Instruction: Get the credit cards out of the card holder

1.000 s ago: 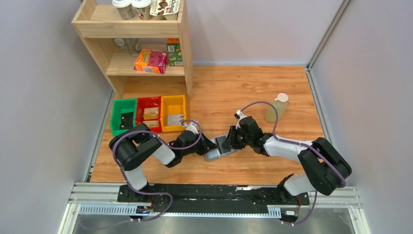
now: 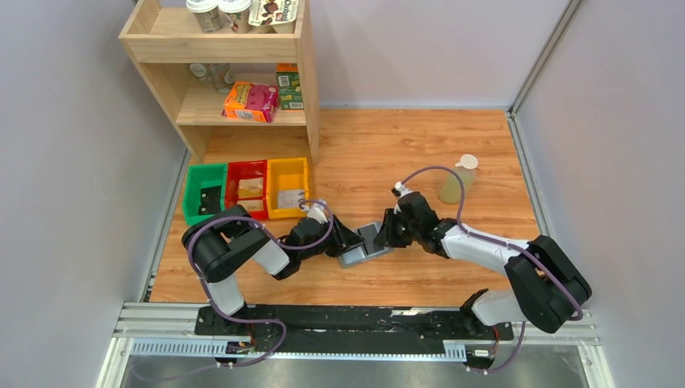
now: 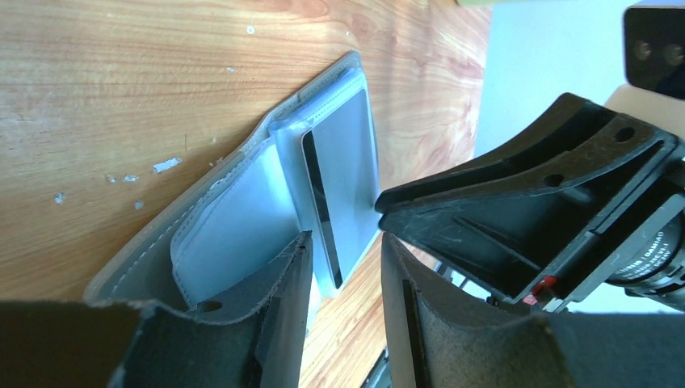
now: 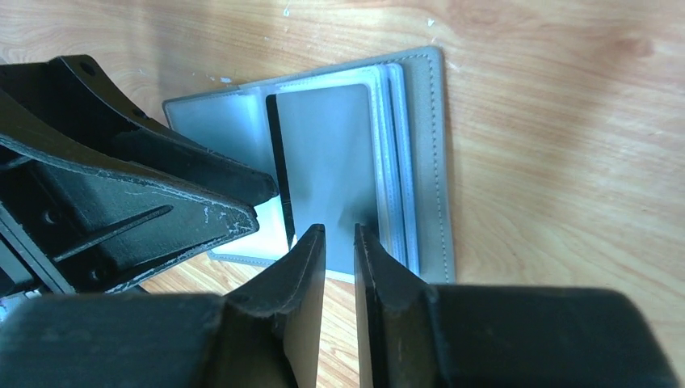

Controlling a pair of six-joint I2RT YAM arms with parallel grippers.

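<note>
The grey-blue card holder (image 2: pixel 365 255) lies spread open and flat on the table between both grippers. A thin dark strip (image 4: pixel 280 162), perhaps the edge of a dark card, runs along one side of its pocket (image 4: pixel 327 153). My left gripper is part open over the holder, its fingertips apart at the strip's near end and the end of the pocket visible between them. From the other side, my right gripper has its fingertips over the holder's near edge with a narrow gap between them. Whether they pinch anything is unclear.
A green bin (image 2: pixel 192 196) with dark cards, a red bin (image 2: pixel 246 168) and a yellow bin (image 2: pixel 288 167) with pale ones stand beyond the left arm. Behind them rises a wooden shelf (image 2: pixel 218 48). A bottle (image 2: pixel 458 182) is behind the right arm; the rear table is bare.
The right arm's elbow has shifted slightly outward, its gripper staying at the holder. The holder lies in nearly the same place.
</note>
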